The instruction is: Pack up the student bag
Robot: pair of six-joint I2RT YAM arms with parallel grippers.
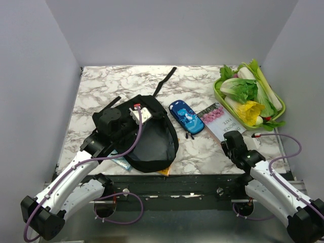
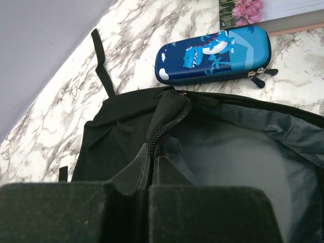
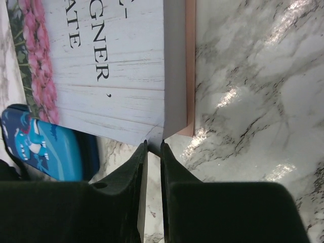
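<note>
The black bag (image 1: 157, 144) lies unzipped on the left half of the table, its grey lining showing. My left gripper is shut on the zippered edge of its opening. The blue dinosaur pencil case (image 1: 186, 117) lies outside the bag, just to its right. Farther right is a thick book (image 1: 221, 121) with pink flowers on its cover. My right gripper is at the book's near corner, with a narrow gap between its fingers and the corner at their tips. Whether they press on it cannot be told.
A green basket (image 1: 218, 98) full of vegetables stands at the back right, close to the book. Flat packets (image 1: 121, 162) show partly from under the bag. Bare marble (image 1: 119, 81) lies behind the bag.
</note>
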